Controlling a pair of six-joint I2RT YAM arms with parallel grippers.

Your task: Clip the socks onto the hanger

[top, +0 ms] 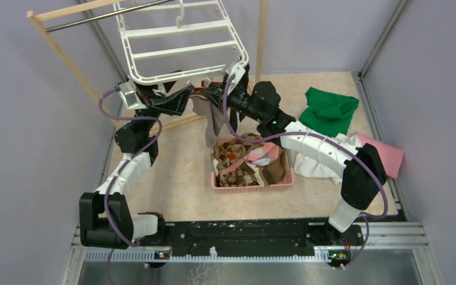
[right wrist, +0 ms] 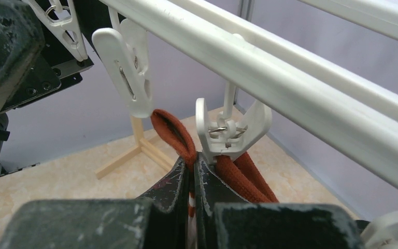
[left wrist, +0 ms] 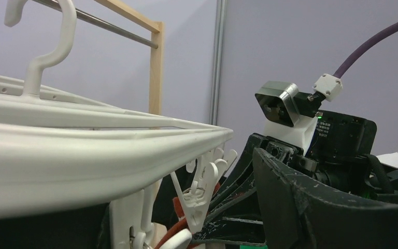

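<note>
A sock with a rust-red cuff and grey leg (top: 212,122) hangs below the front edge of the white hanger (top: 181,76). My right gripper is shut on its cuff (right wrist: 173,132), which rises as a loop above the fingertips. Just right of them, a white clip (right wrist: 232,132) has rust cloth in its fingers. Another clip (right wrist: 127,72) stands at the loop's upper left; whether it grips the cloth cannot be told. At the hanger's front left, my left gripper (top: 185,82) is open, one black finger (left wrist: 285,202) in front of the clips, the other largely hidden by the hanger.
Below stands a pink basket (top: 253,188) of mixed socks. Green cloth (top: 331,111), white cloth (top: 317,163) and a pink item (top: 386,155) lie to the right. A wooden rack (top: 74,68) surrounds the hanger; both grippers are close together there.
</note>
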